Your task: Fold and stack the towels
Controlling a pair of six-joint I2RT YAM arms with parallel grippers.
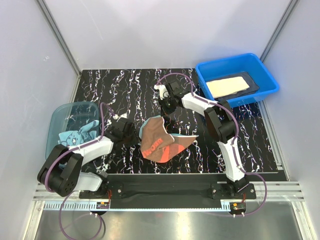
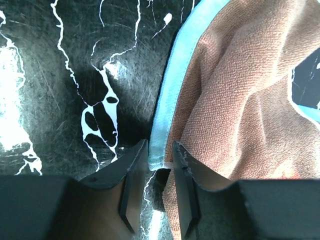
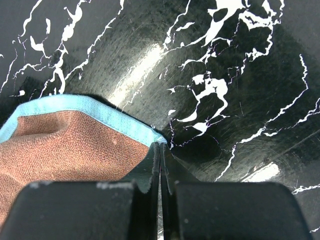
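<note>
A brown towel (image 1: 156, 136) with a light blue border and orange lettering lies crumpled and partly folded on the dark marbled table. At its left edge, in the left wrist view, a corner of the blue border (image 2: 165, 120) sits between the fingers of my left gripper, which is part open around it. My right gripper is shut at the tip of the towel's far corner (image 3: 155, 136), with the blue edge pinched in its fingertips. Brown cloth (image 3: 80, 150) stretches from there to the left.
A clear bin (image 1: 59, 120) at the left holds a crumpled light blue towel (image 1: 79, 134). The blue bin (image 1: 270, 84) at the back right contains a flat cream towel (image 1: 225, 87) on a dark one. Table space behind the brown towel is free.
</note>
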